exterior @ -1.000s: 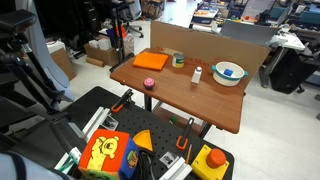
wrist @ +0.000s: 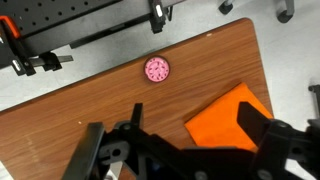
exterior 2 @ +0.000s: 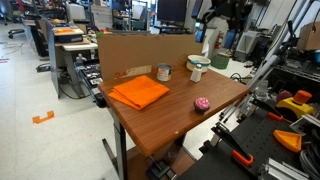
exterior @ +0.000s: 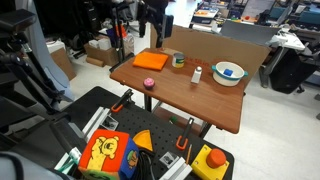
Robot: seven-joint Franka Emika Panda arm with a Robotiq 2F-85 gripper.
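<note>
High over the back of the wooden table, my gripper hangs empty, its fingers spread apart. The wrist view looks down on the table, with the open gripper at the bottom and nothing between its fingers. A pink round object lies near the table's front edge. An orange cloth lies flat at the left end. Toward the back stand a small can and a white bottle. Farther right is a white bowl with something blue inside.
A brown panel stands along the table's back edge. In front, a black perforated surface carries a colorful toy cube, an orange wedge and a yellow block with a red knob. The middle of the table is bare.
My gripper has come into exterior view 1 from the top left and now hangs above the back of the table. The objects on the table have not moved.
</note>
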